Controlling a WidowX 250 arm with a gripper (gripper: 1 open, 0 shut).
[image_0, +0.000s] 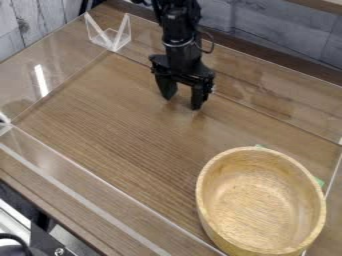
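Note:
The robot's dark arm (181, 45) reaches down from the top centre, and its black gripper (182, 87) is low over the wooden table (114, 150), its fingers pointing toward the viewer. The fingers stand apart, so it is open, and nothing clear shows between them.
A large light wooden bowl (261, 177) fills the lower right, with small light green pieces partly hidden behind its right side. A clear object (110, 35) stands at the top left. The middle and left of the table are bare.

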